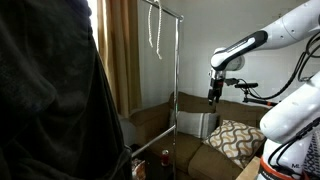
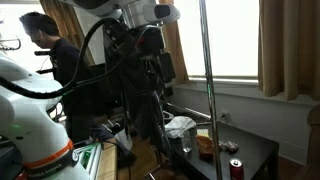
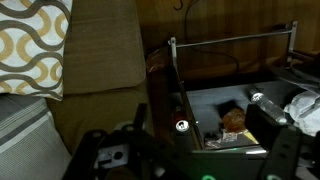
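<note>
High above the scene, my gripper [image 1: 213, 98] points down, clear of every object. In the wrist view its dark fingers [image 3: 130, 135] stand well apart, open, with nothing visible held between them. Below them lies a dark tray-like surface [image 3: 205, 97]. On it are a brown object [image 3: 234, 121], a clear glass or bottle [image 3: 266, 106] and a white cloth [image 3: 305, 108]. A small red can [image 3: 182, 126] stands by its left edge. Exterior view 2 shows the can [image 2: 236, 168] upright, with the brown object [image 2: 205, 144] and crumpled cloth [image 2: 180, 126] farther back.
A vertical metal pole [image 1: 177, 80] stands near the arm's workspace. To one side is a brown sofa [image 1: 200, 158] with a patterned cushion [image 1: 236, 140]. A person [image 2: 55, 60] in dark clothes is at the left of exterior view 2. A large dark shape [image 1: 60, 100] blocks exterior view 1's left.
</note>
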